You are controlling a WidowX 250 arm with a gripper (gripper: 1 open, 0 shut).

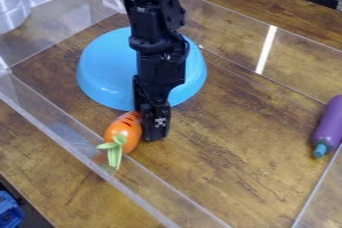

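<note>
The black robot arm reaches down from the top of the view, and its gripper (147,122) is low over the wooden surface, just right of an orange carrot (123,132) with a pale green top, touching it or very close. The fingertips are dark and overlap, so whether they are open or shut is unclear. Behind the gripper lies an upturned or flat blue round object (107,67), partly hidden by the arm.
A purple object (330,122) with a blue tip lies at the right edge. Clear plastic walls run along the left and lower part. The wooden surface right of the gripper is clear.
</note>
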